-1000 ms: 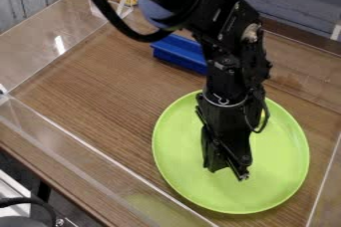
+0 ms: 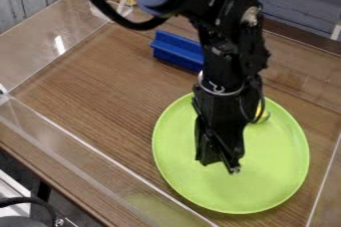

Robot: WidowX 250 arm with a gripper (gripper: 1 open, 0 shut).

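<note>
My black gripper hangs low over a green plate, near its middle. Its fingers point down and look shut, with nothing clearly visible between them. A small yellowish object shows on the plate just behind the gripper, mostly hidden by it.
A blue tray lies behind the plate. The wooden floor to the left is clear. Transparent walls border the area at left and front, and yellow items sit at the back, partly hidden by the arm.
The gripper has risen slightly and shifted a little away from the front of the plate, uncovering more of the yellowish object behind it.
</note>
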